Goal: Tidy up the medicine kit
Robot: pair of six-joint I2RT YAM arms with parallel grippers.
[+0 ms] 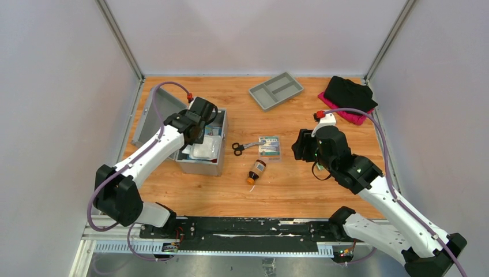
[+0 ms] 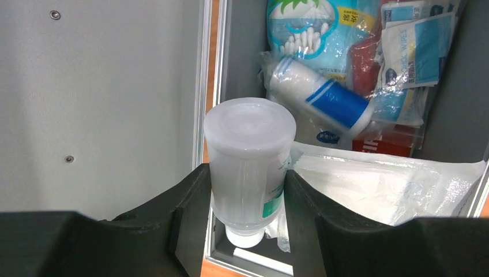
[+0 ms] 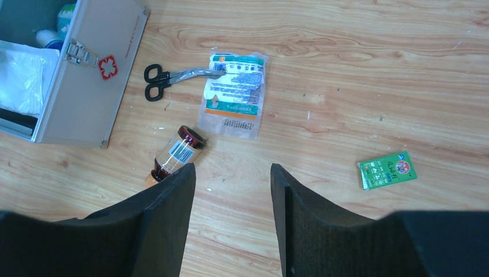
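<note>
Gripped in my left gripper is a white translucent bottle [image 2: 249, 156], held upside down above the left part of the grey medicine kit [image 1: 199, 168]. Inside the kit lie a cotton swab bag [image 2: 311, 34], a white and blue bottle [image 2: 323, 95] and a white packet [image 2: 369, 182]. My right gripper is open with nothing between its fingers, over the right of the table. On the table are scissors [image 3: 173, 77] partly over a clear-edged packet [image 3: 233, 95], a brown bottle [image 3: 179, 151] lying on its side, and a small green packet [image 3: 387, 171].
The kit's open lid [image 1: 159, 115] leans to the left. At the back stand a grey divided tray [image 1: 276, 90] and, in the right corner, folded black cloth [image 1: 349, 94] on pink cloth [image 1: 353, 118]. Free table lies between the tray and the scissors.
</note>
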